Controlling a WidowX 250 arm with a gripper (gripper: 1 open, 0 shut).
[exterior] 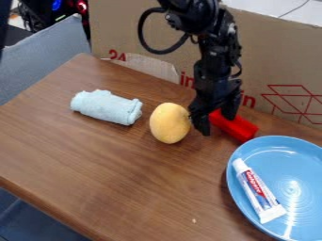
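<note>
My gripper [210,115] hangs low over the table, just right of a round yellow object [169,123] and over the upper end of a red bar [235,128], which it partly hides. Whether its fingers are open or shut on anything is hard to make out. A rolled pale-blue cloth [107,106] lies on the left. At the right, a white toothpaste tube [258,191] lies on a blue plate [302,179].
A cardboard box [270,66] stands along the back edge of the wooden table [113,179]. The front middle of the table is clear. A grey surface [40,71] lies beyond the left edge.
</note>
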